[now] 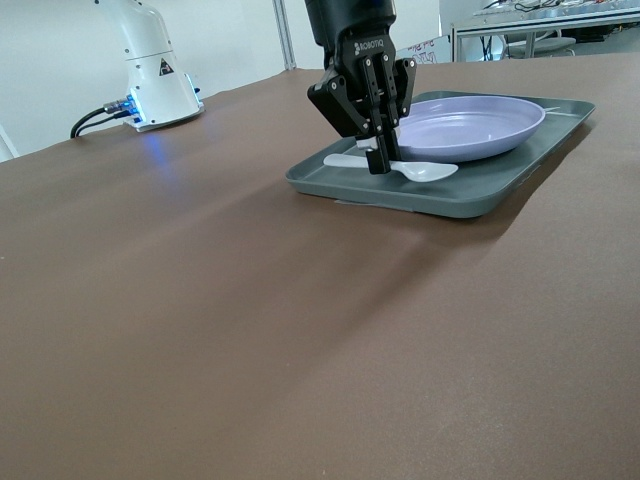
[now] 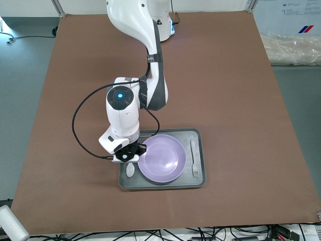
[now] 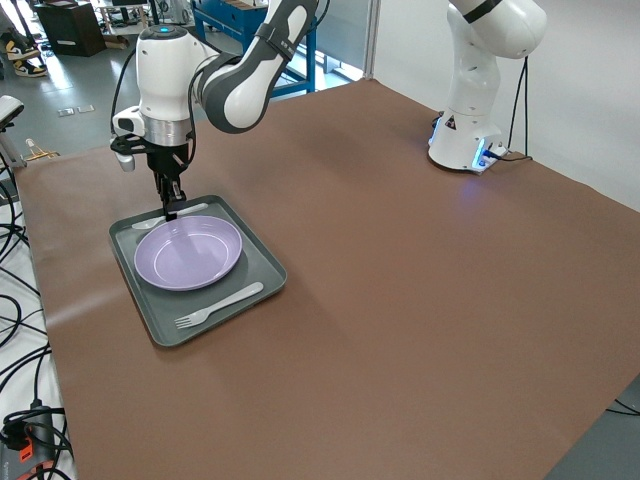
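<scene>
A grey tray (image 2: pixel 190 182) holds a lilac plate (image 2: pixel 162 159), a white fork (image 2: pixel 195 165) and a white spoon (image 2: pixel 130 169). In the top view, the black gripper (image 1: pixel 376 162) is down at the spoon (image 1: pixel 425 171), its fingers at the handle beside the plate. Whether it is closed on the spoon cannot be told. In the left view the arm largely hides the gripper.
The arm's white base (image 3: pixel 460 140) stands at the table's far side. The brown table (image 2: pixel 80 191) is otherwise clear around the tray. Cables run along the edge beyond the table.
</scene>
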